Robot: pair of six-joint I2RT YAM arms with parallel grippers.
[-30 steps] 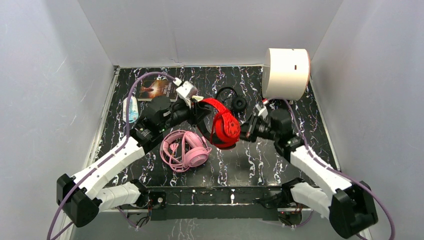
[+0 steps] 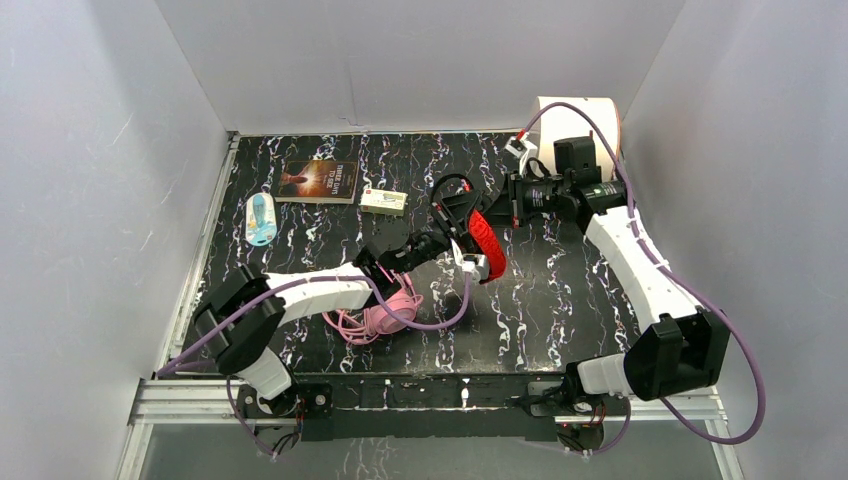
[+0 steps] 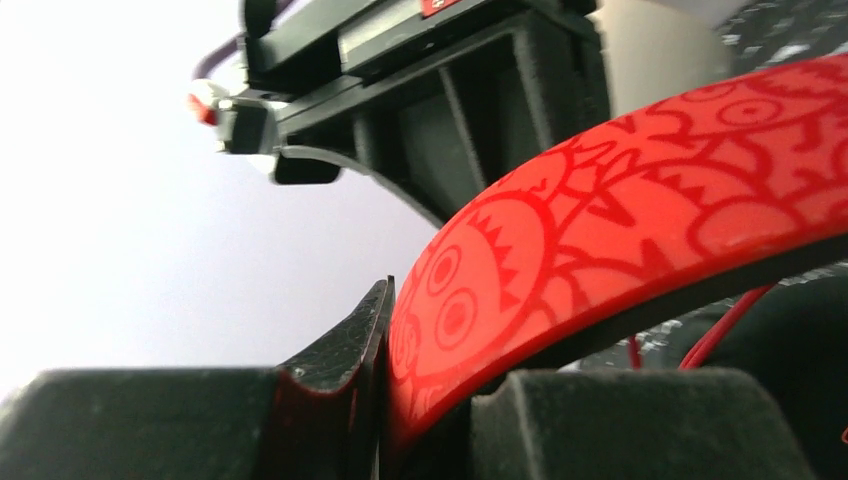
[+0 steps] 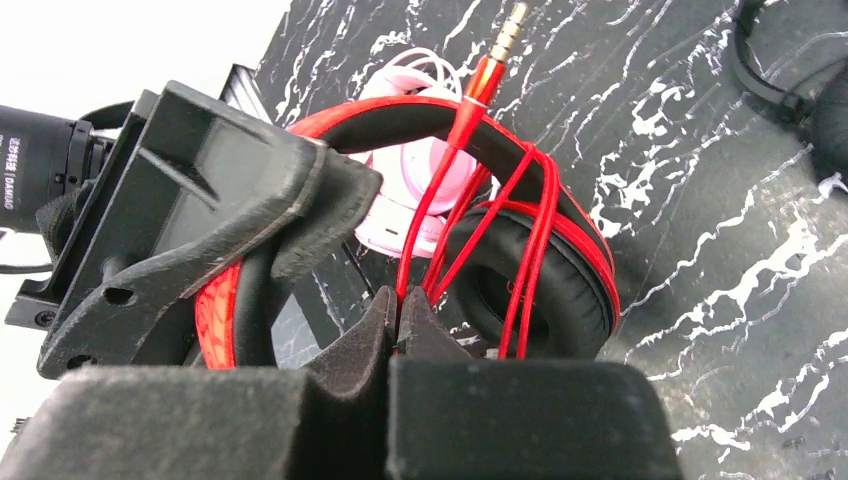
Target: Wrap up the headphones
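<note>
The red patterned headphones (image 2: 487, 246) are held up above the table. My left gripper (image 2: 470, 212) is shut on their headband; the red band (image 3: 640, 200) passes between its fingers in the left wrist view. In the right wrist view, a black padded ear cup (image 4: 555, 300) hangs at the lower right. Red cable strands (image 4: 530, 260) cross in front of it, and the gold-tipped plug (image 4: 485, 75) points up. Strands of the cable run down into the closed fingertips of my right gripper, close by the headband. The far ear cup is mostly hidden.
Pink headphones (image 2: 385, 315) lie under my left arm, partly covered. Black headphones (image 4: 835, 120) lie farther back. A book (image 2: 317, 180), a small box (image 2: 383, 201) and a blue-white packet (image 2: 261, 219) sit at the back left. A white cylinder (image 2: 590, 120) stands behind my right arm.
My left arm has swung right and turned over, carrying the red headphones rightward and tilting them. The right gripper has moved up toward the back, and the two grippers are now close together.
</note>
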